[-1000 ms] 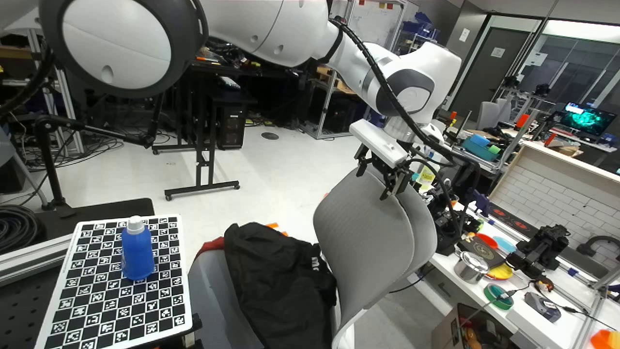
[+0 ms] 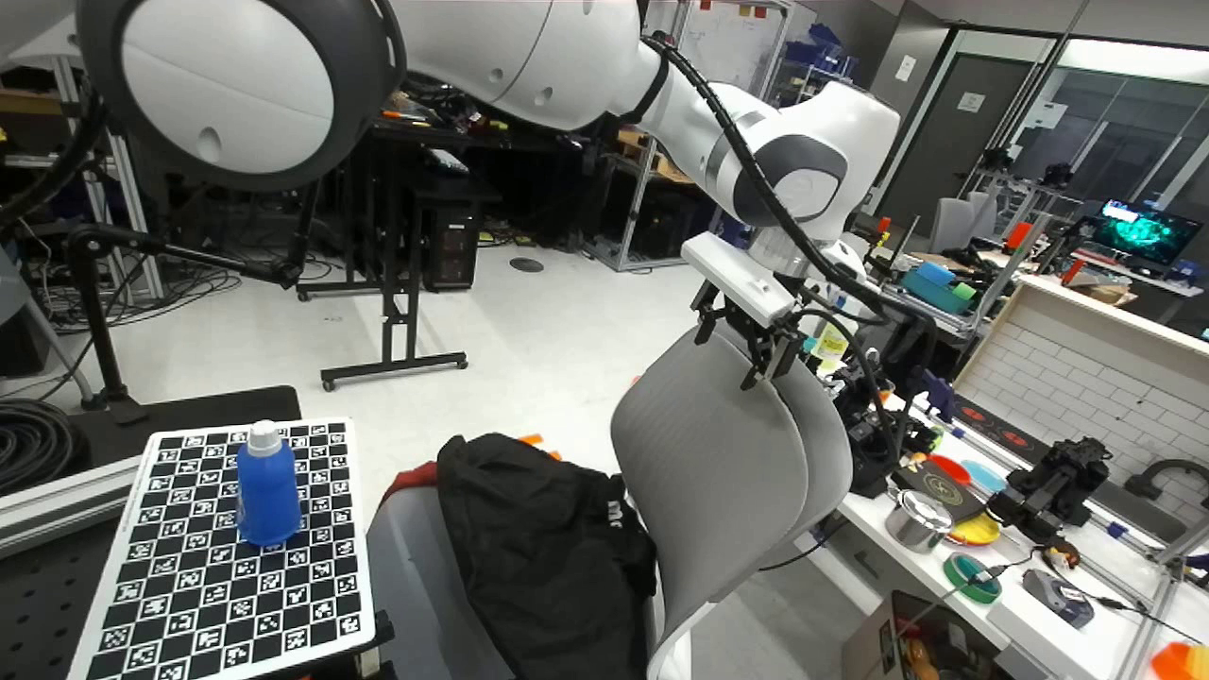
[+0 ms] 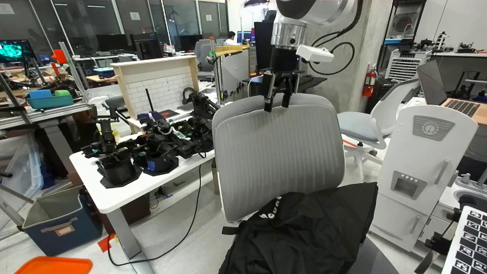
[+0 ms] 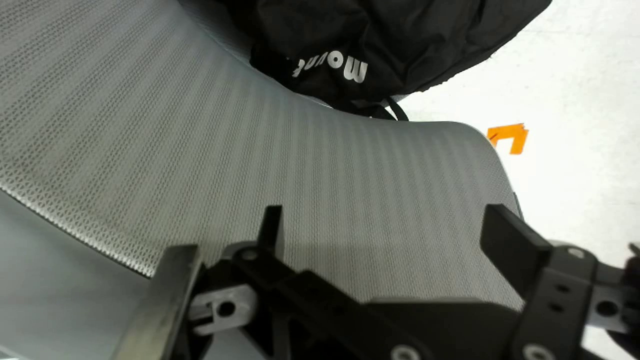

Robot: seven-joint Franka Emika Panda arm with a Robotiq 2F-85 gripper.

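My gripper stands open near the top of a grey chair backrest. In the wrist view its two fingers are wide apart, with nothing held and the grey mesh filling the background. A black bag with white lettering lies rumpled on the chair seat, below the gripper; in the second exterior view the same bag leans against the backrest's foot. A blue bottle with a white cap stands upright on a black-and-white patterned board, far from the gripper.
A white table with black robot parts stands beside the chair. On the other side is a white toy kitchen unit. Orange tape marks the pale floor. A cable runs loosely along the arm.
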